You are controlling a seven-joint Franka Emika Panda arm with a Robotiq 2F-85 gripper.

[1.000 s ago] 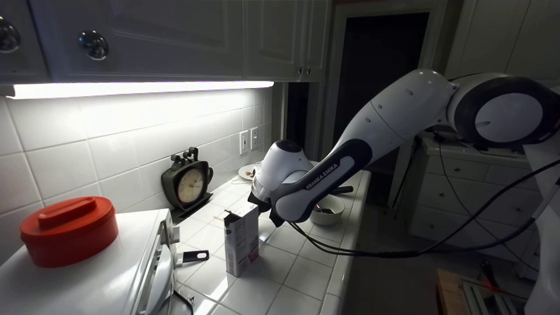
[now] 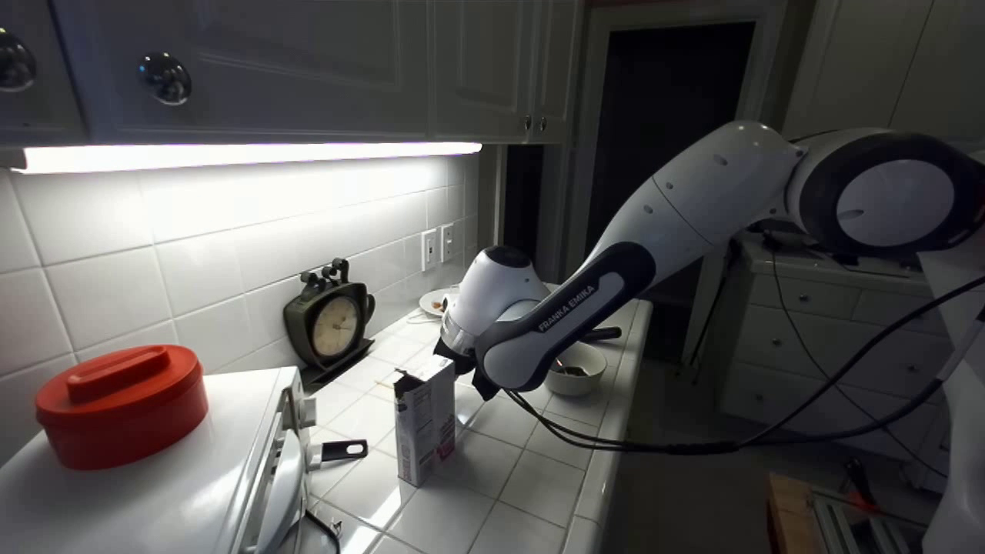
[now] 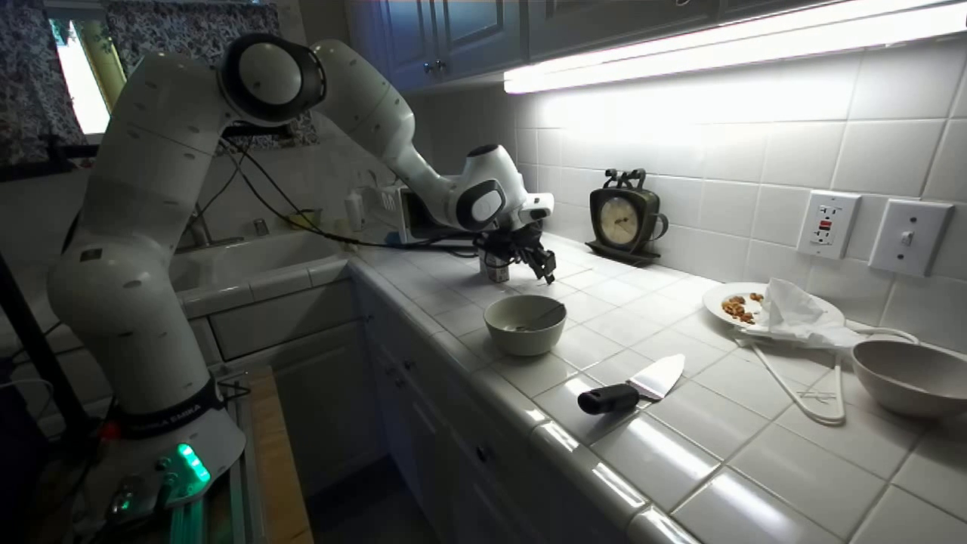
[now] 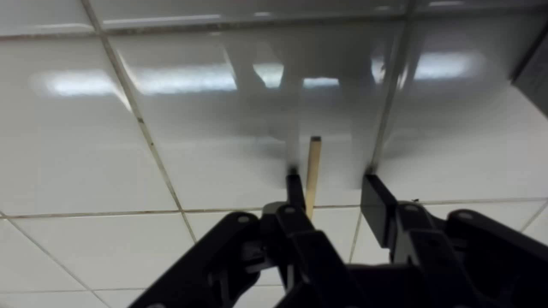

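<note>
In the wrist view my gripper points down at the white tiles, its two black fingers parted. A thin wooden stick [image 4: 312, 177] with a dark end shows in the gap, nearer the left finger; its lower part is hidden by the gripper. It appears to lie on the tiles, and I see neither finger clearly touching it. In exterior view 2 my gripper [image 3: 546, 270] hangs low over the counter behind a pale bowl [image 3: 525, 325]. From exterior view 1, its fingertips are mostly hidden behind an upright, open-topped carton [image 2: 425, 425].
A dark scale-like clock [image 3: 622, 217] stands against the wall. A black-handled server [image 3: 634, 385], a plate [image 3: 718, 304] with food scraps and a second bowl [image 3: 916, 372] occupy the nearer counter. A red lidded container [image 2: 121, 406] sits on a white appliance [image 2: 217, 443].
</note>
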